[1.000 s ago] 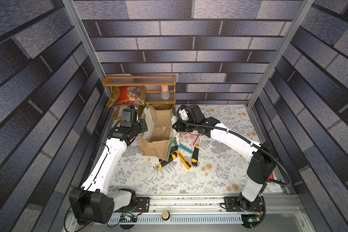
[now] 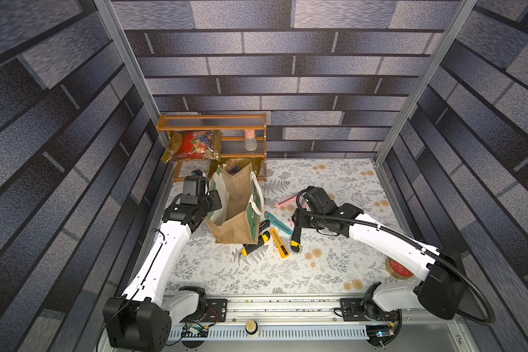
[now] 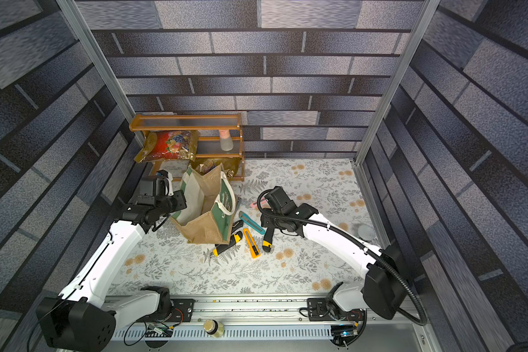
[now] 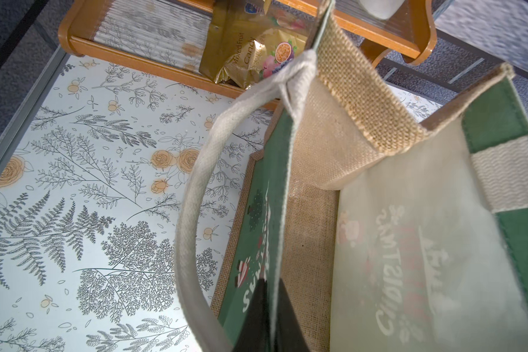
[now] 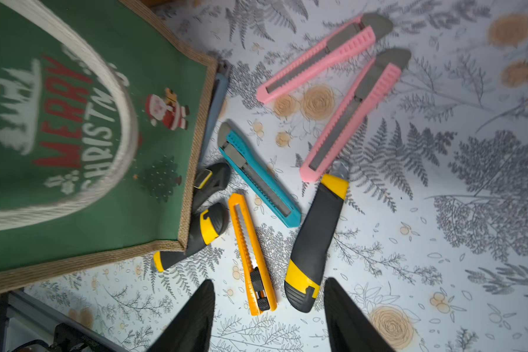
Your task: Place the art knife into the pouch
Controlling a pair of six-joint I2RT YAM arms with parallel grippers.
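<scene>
An open jute bag with green-and-cream sides and rope handles stands left of centre. My left gripper is shut on its left rim, near the handle. Several art knives lie right of the bag: orange, teal, pink, and black-and-yellow. Others lie half tucked by the bag's edge. My right gripper hangs open above them, with the orange and black-and-yellow knives below its fingers, nothing held.
A wooden rack with candy bags and a bottle stands behind the bag at the back left. The table is clear at the back right and at the middle of the front.
My right gripper has moved from the bag's right rim rightward and toward the front, over the knives. The left gripper and bag have shifted slightly toward the front left.
</scene>
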